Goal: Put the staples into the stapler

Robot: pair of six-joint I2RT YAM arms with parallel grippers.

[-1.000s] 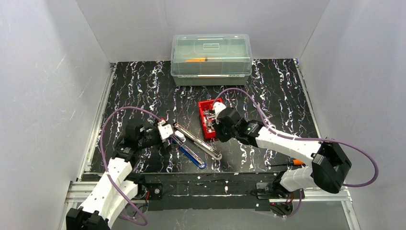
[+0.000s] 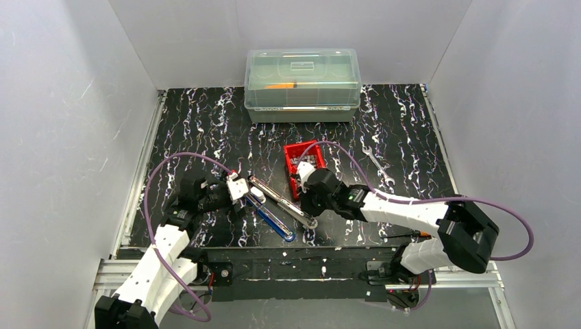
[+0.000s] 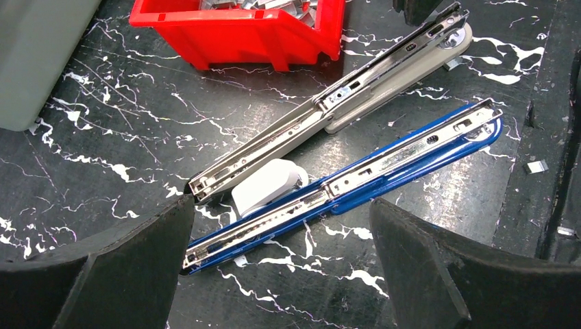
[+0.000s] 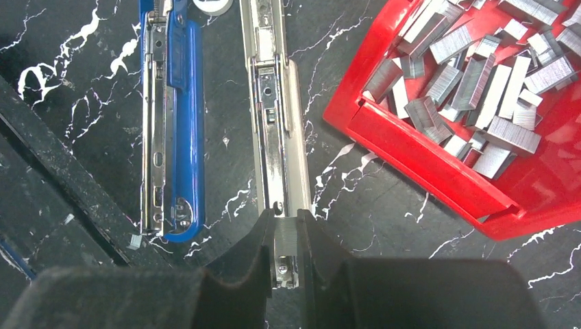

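Observation:
Two opened staplers lie side by side, a beige one point(image 3: 301, 127) and a blue one point(image 3: 411, 157), their metal channels facing up. My left gripper is open, its fingers spread at either side of the staplers' near ends, nothing gripped between them. In the right wrist view my right gripper is shut on a small grey staple strip point(image 4: 286, 240), seen over the front end of the beige stapler point(image 4: 275, 164). Whether the strip touches the channel cannot be told. Loose staple strips point(image 4: 473, 82) fill the red bin point(image 4: 431, 181).
A white rounded piece point(image 3: 264, 186) sits between the staplers. At the back stands a green lidded toolbox point(image 2: 301, 86); a wrench point(image 2: 378, 164) lies to the right. An orange-handled tool point(image 2: 421, 234) rests near the front right edge.
My right gripper has moved from beside the red bin leftward and toward the front, over the beige stapler's end. The left arm and both staplers have stayed where they were.

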